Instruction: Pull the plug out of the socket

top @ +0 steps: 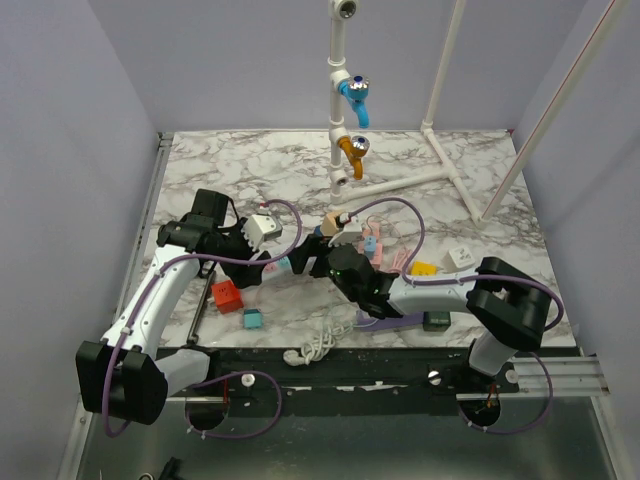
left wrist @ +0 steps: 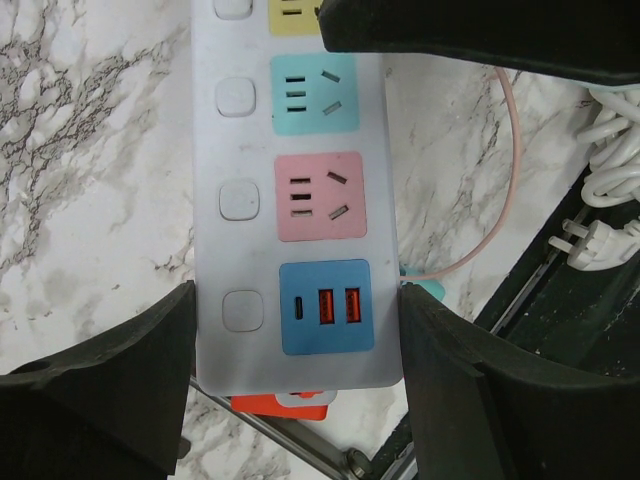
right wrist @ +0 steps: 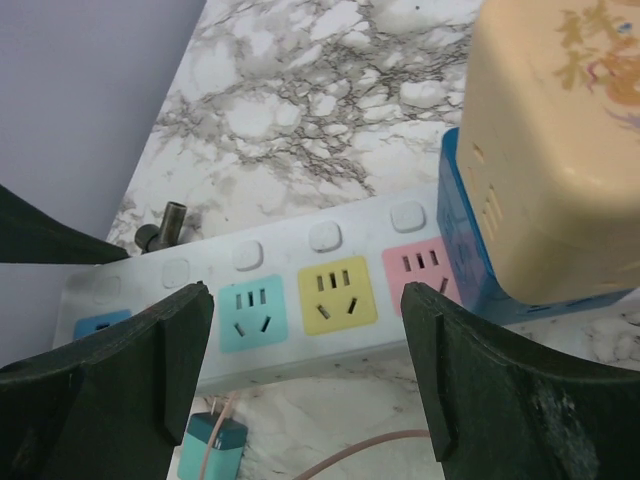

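Note:
The white power strip (left wrist: 220, 335), with coloured sockets and a blue USB panel, fills the middle of the left wrist view. My left gripper is shut on its end, a finger against each long side. In the right wrist view the blue plug (right wrist: 470, 250), topped by a large beige block (right wrist: 550, 140), sits at the strip's right part. My right gripper stands open over yellow and teal sockets, with the plug outside its right finger. From above, the right arm partly hides the plug (top: 330, 222).
A red block (top: 226, 296) and a teal block (top: 252, 318) lie at the front left. Coiled white cable (top: 318, 345) rests at the front edge. A white pipe with taps (top: 338, 110) rises behind the plug. Clear marble lies at the back left.

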